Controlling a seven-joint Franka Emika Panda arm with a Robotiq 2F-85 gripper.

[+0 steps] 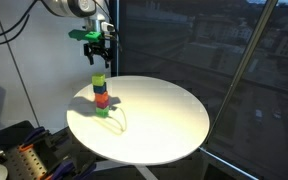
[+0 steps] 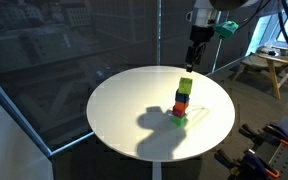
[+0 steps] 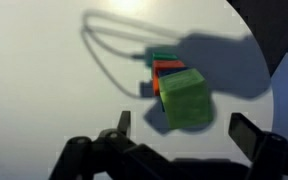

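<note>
A tower of several blocks stands upright on the white round table. Its green top block rests on a blue block, with orange and red blocks beneath and a green block at the base. Above the tower, and clear of it, hangs my open gripper. From the wrist, the green top block appears between and beyond the spread fingers, touching neither; the lower blocks show partly behind it.
Bare tabletop stretches away from the tower on one side. The table's rim lies fairly close on the other. A wooden chair stands on the floor behind the arm.
</note>
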